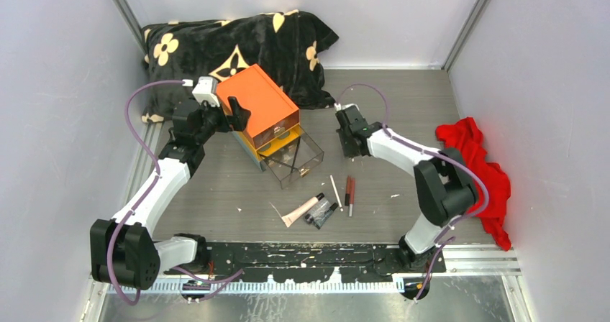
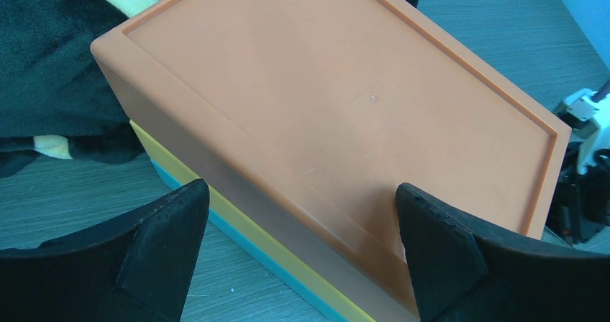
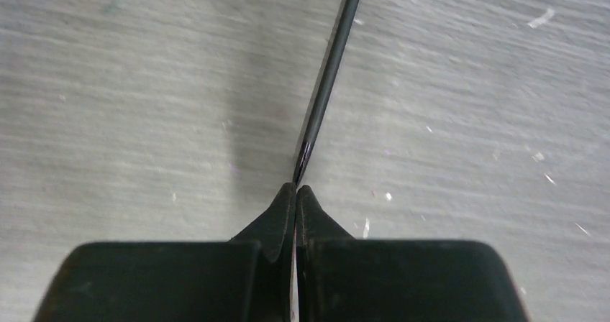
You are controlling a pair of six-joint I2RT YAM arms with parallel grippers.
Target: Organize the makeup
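An orange-topped drawer box (image 1: 255, 95) stands tilted across the floor's back left, its clear bottom drawer (image 1: 309, 167) pulled out with dark sticks inside. My left gripper is at the box's top, fingers apart around its left edge; whether they press on it I cannot tell. My right gripper, right of the drawer, is shut on a thin black pencil (image 3: 331, 70). Below lie a white stick (image 1: 335, 191), reddish pencils (image 1: 351, 196), a beige tube (image 1: 302, 210) and dark tubes (image 1: 324, 218).
A patterned black blanket (image 1: 187, 56) lies behind the box. A red cloth (image 1: 475, 171) lies along the right wall. The floor between drawer and red cloth is mostly clear.
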